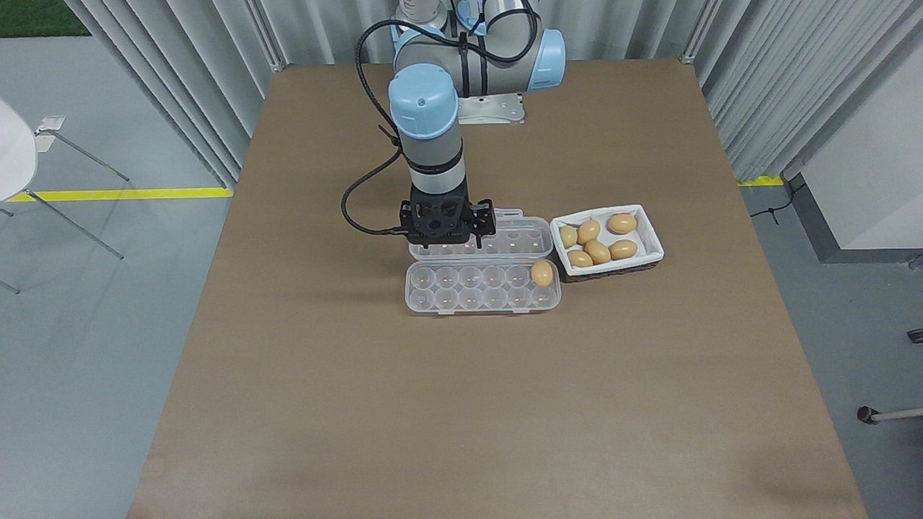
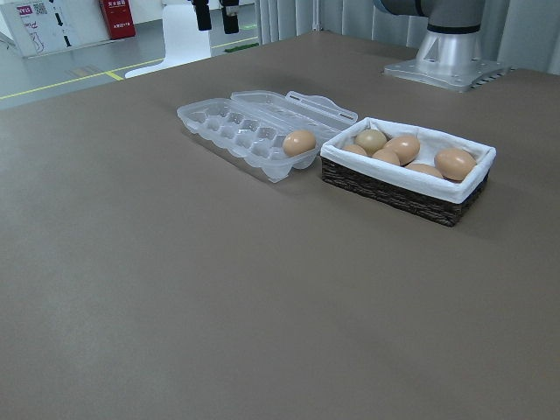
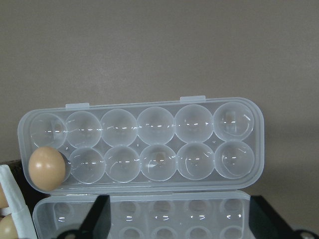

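A clear plastic egg carton [image 1: 471, 298] lies open on the table, its lid [image 1: 519, 242] toward my base. One brown egg [image 1: 542, 273] sits in an end cup beside the basket; the other cups look empty. The white-lined wicker basket [image 2: 394, 188] holds several brown eggs [image 2: 454, 164]. My gripper is above the carton lid, its fingers wide open with nothing between them; in the left view it hangs high at the top edge.
The brown table [image 1: 476, 406] is clear in front of the carton and to its left. My arm's base plate [image 2: 437, 77] stands at the back.
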